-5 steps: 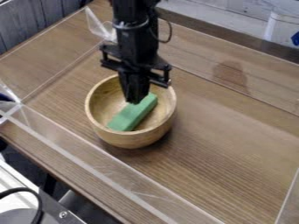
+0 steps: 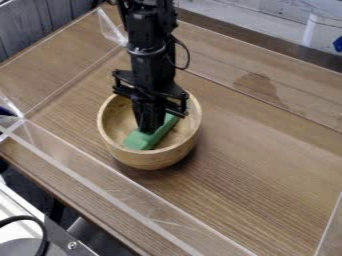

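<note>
A light wooden bowl (image 2: pixel 132 150) sits on the wooden table, holding a green block (image 2: pixel 143 138) that lies slanted inside. My black gripper (image 2: pixel 150 116) reaches down from the top into the bowl, over the upper end of the block and partly hiding it. Whether its fingers touch the block, or have anything between them, is unclear.
The bare table (image 2: pixel 261 170) is clear to the right of the bowl and behind it. Its left edge runs past the lower left, with dark floor and grey equipment beyond. A white, panelled surface stands at the back right.
My gripper has moved down, deeper into the bowl, and now covers more of the green block's upper end. The bowl has stayed about where it was.
</note>
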